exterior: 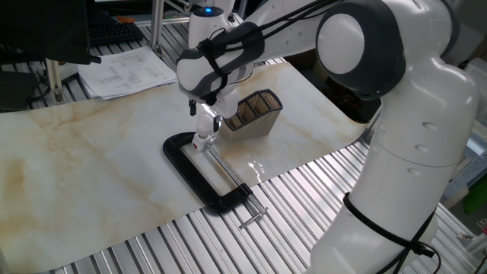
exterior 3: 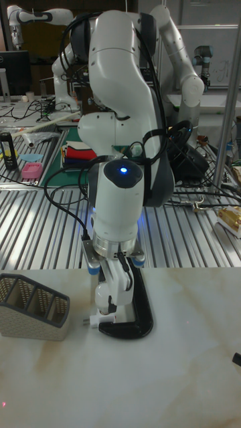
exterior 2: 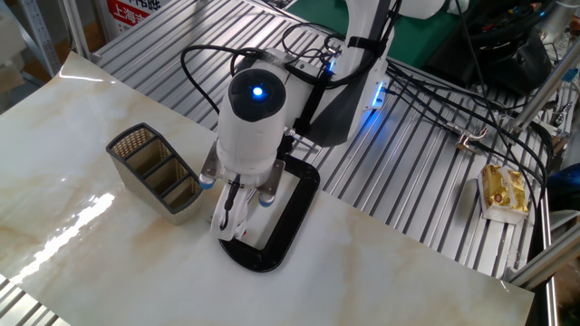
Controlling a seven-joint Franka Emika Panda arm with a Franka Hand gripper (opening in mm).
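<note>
A black C-shaped clamp (exterior: 192, 174) with a metal screw rod lies flat on the marble-patterned sheet, its near end over the slatted metal table. My gripper (exterior: 202, 139) points down at the clamp's far end. Seen from the front, the gripper (exterior 3: 108, 308) is low over the sheet, beside the black clamp frame (exterior 3: 142, 313). A small white piece (exterior 3: 91, 321) with a greyish tip sticks out at the fingertips. Whether the fingers are closed on that piece or merely next to it is hidden in all three views.
A beige divided basket (exterior 2: 156, 172) with dark rims stands close beside the gripper. Papers (exterior: 127, 72) lie at the back left. A gold-and-white box (exterior 2: 502, 194) sits on the slats, well away. Much of the marble sheet (exterior: 84, 175) is bare.
</note>
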